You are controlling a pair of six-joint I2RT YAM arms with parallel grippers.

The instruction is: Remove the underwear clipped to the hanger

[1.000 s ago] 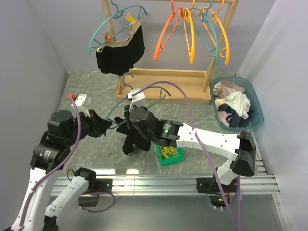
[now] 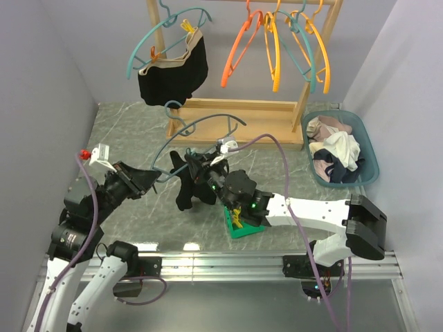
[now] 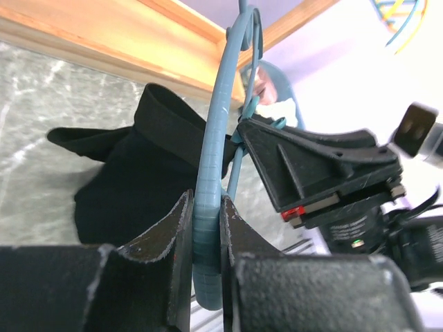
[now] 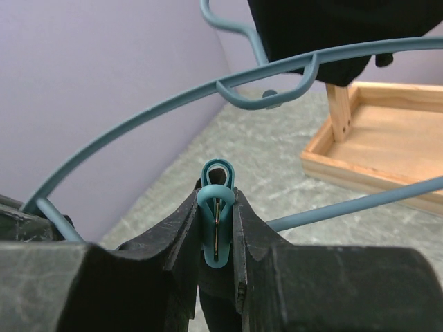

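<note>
A blue-grey hanger [image 2: 204, 119] is held above the marble surface, and my left gripper is shut on one end of it. Black underwear [image 3: 142, 183] hangs under its lower bar. On that bar my right gripper is shut on a teal clip [image 4: 216, 197], whose loop and front face show between the fingers. Some black cloth shows just behind and below the clip in the right wrist view; whether the clip still pinches the cloth cannot be told. From above, the right arm covers part of the underwear.
A green basket [image 2: 243, 232] with yellow clips stands under the right arm. The wooden rack [image 2: 235, 117] behind carries several hangers and another black garment [image 2: 176, 79]. A bin [image 2: 370, 155] of clothes is at the far right.
My right gripper has shifted slightly right and its wrist has turned. The hanger has moved and tilted a little, its hook swinging left. The left gripper has shifted slightly, still on the hanger's end.
</note>
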